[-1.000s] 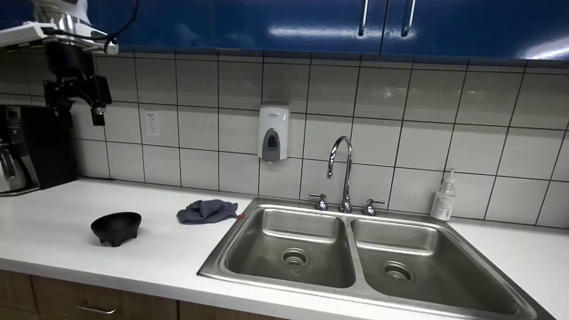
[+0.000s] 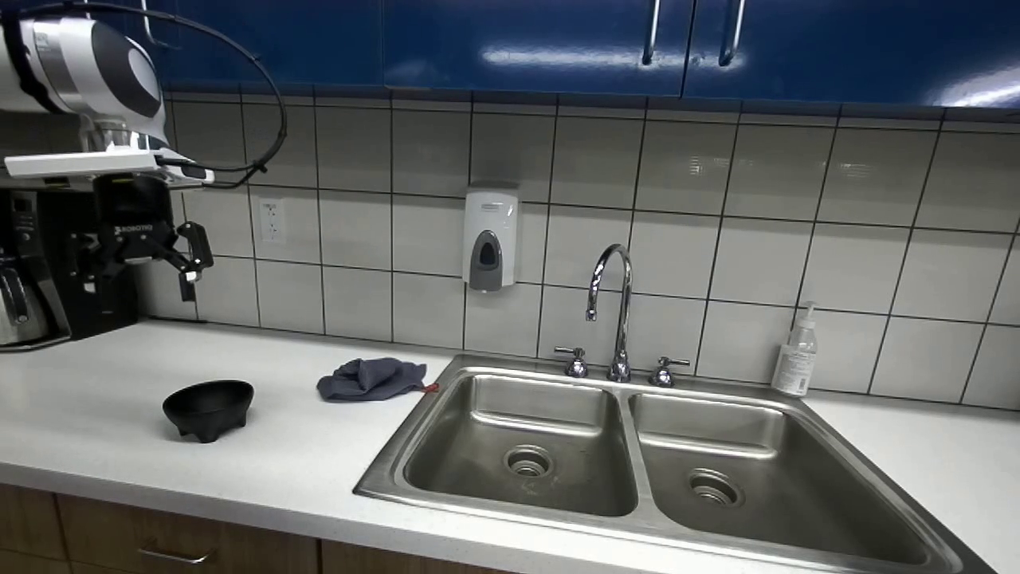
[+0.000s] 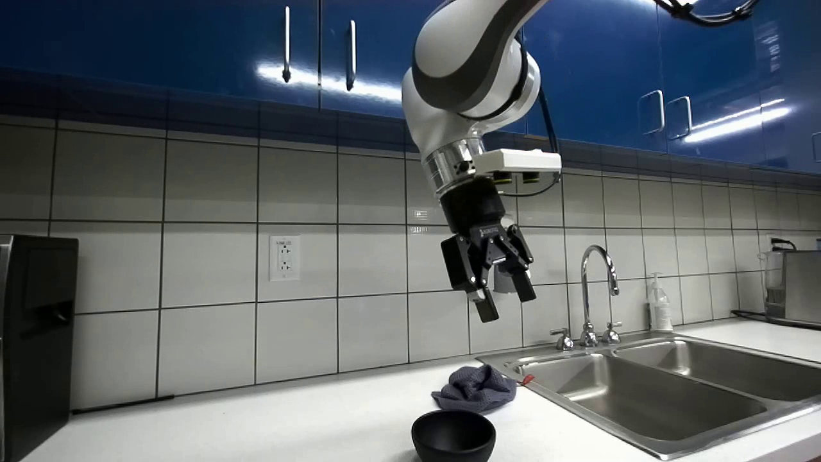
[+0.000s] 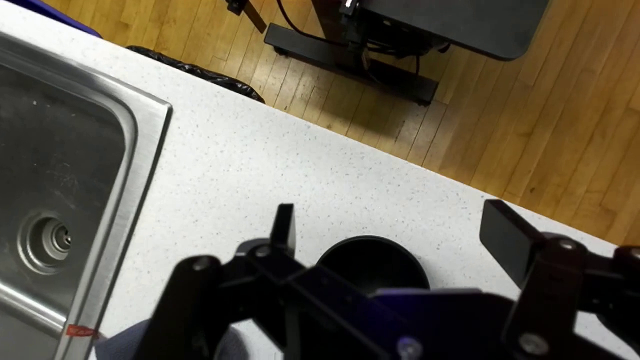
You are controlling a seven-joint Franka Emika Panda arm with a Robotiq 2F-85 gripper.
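A small black bowl [image 2: 209, 410] on stubby feet stands upright on the white counter, left of the sink. My gripper [image 2: 140, 287] hangs open in the air well above the counter, apart from the bowl. In the wrist view the bowl [image 4: 375, 264] shows between and below the spread fingers, partly covered by the gripper's body. A crumpled dark grey cloth [image 2: 370, 379] with a red tag lies between the bowl and the sink. Exterior view 2 has the bowl [image 3: 454, 435] at the bottom edge and the open gripper [image 3: 505, 301] higher up, with nothing between its fingers.
The double steel sink [image 2: 631, 459] with its faucet [image 2: 621, 316] takes up the right side. A coffee maker [image 2: 86, 268] stands at the far left by the wall. A soap bottle [image 2: 795, 359] is behind the sink. Bare counter surrounds the bowl.
My gripper has come down, and its fingers now stand wider apart in view. The bowl and cloth have not moved.
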